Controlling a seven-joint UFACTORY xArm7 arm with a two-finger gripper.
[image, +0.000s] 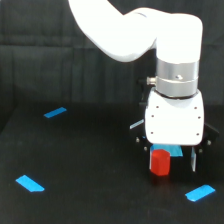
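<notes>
A small red block (160, 162) stands on the black surface in the lower right part of the camera view. My gripper (171, 162) points down just over it, with its white hand above the block. Its fingers look wide apart, and the dark right finger (193, 158) is clear of the block. The block is near the left side of the gap; whether it touches the left finger, I cannot tell. Between block and hand shows a bright blue patch (172, 150), mostly hidden by the hand.
Blue strips lie flat on the surface: a far-left strip (55, 112), a near-left strip (29, 184) and a near-right strip (200, 192). The middle of the black table (90, 150) is bare. A dark curtain (60, 50) hangs behind.
</notes>
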